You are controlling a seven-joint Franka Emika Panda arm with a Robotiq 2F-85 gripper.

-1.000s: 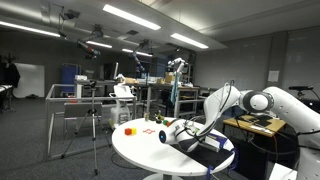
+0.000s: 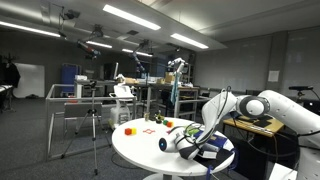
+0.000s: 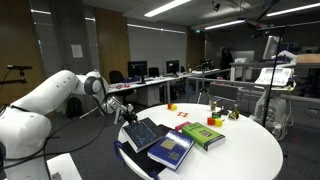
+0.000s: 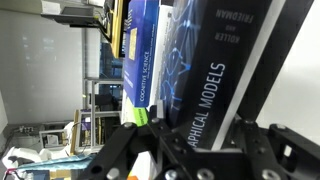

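A thick black book (image 4: 205, 80) with "Graphical Models" on its spine fills the middle of the wrist view. My gripper is shut on it by the spine end. In exterior view 2 this black book (image 3: 146, 134) stands tilted at the near left side of the table, below the gripper (image 3: 128, 113). Whether its lower edge touches the tabletop is hard to tell. Beside it lies a blue book (image 3: 171, 149), whose spine reads "Cognitive Science" in the wrist view. A green book (image 3: 202, 137) lies farther right.
The round white table (image 3: 245, 150) is bare on its right side. Small red and yellow objects (image 2: 130, 131) sit toward its far edge. A tripod (image 2: 95, 125) stands on the floor beyond the table.
My gripper and the front of the arm have come a little lower over the table, with a slight shift toward the left of exterior view 1.
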